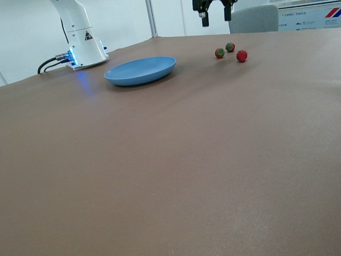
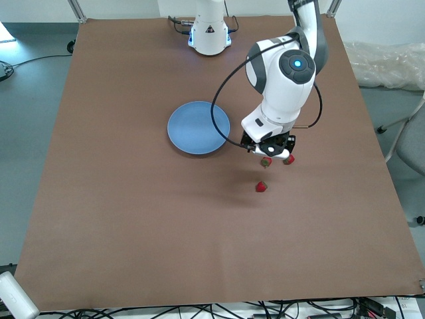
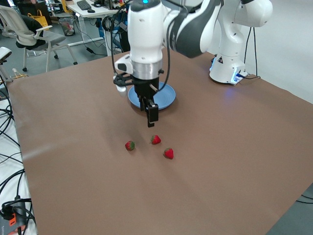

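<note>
My gripper hangs in the air above three strawberries; in the top view its two black fingers stand apart with nothing between them. The strawberries lie loose on the brown table: one nearer the left camera, two close under my wrist. A blue plate lies beside them, empty. In the right view the gripper is seen end-on in front of the plate.
My white arm base stands at the back of the table, with cables. The near half of the table is clear. A grey chair stands off the right edge.
</note>
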